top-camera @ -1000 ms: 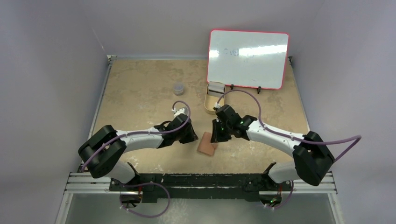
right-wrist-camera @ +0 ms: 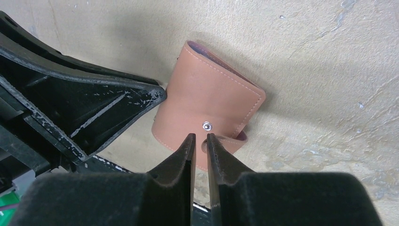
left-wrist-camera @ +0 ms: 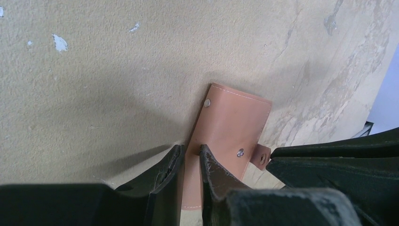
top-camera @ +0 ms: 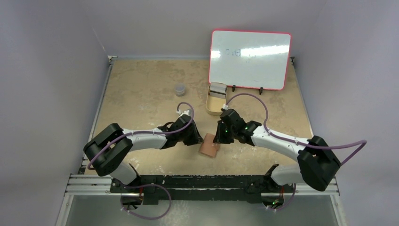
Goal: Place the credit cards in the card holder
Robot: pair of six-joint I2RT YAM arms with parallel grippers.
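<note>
The card holder (top-camera: 208,149) is a pinkish-brown leather wallet lying on the table. In the left wrist view, my left gripper is shut on the long folded edge of the card holder (left-wrist-camera: 235,122). At the opposite side, a short strap (left-wrist-camera: 261,157) with a snap sticks up. My right gripper is shut with its tips at the end of this strap (right-wrist-camera: 228,143); whether its edge is between them is unclear. The wallet's open end (right-wrist-camera: 226,66) shows a dark purple lining. No cards can be made out inside.
Behind the arms stands a tan tray (top-camera: 215,104) with a whitish stack (top-camera: 218,90) in it, perhaps cards. A small clear container (top-camera: 179,90) is farther left. At the back rises a red-framed whiteboard (top-camera: 249,59). The table's left side is clear.
Over the last second, the left gripper has shifted right to the holder's edge, and the right gripper slightly right to its strap. The holder looks nearly unmoved. Little differs from a second ago.
</note>
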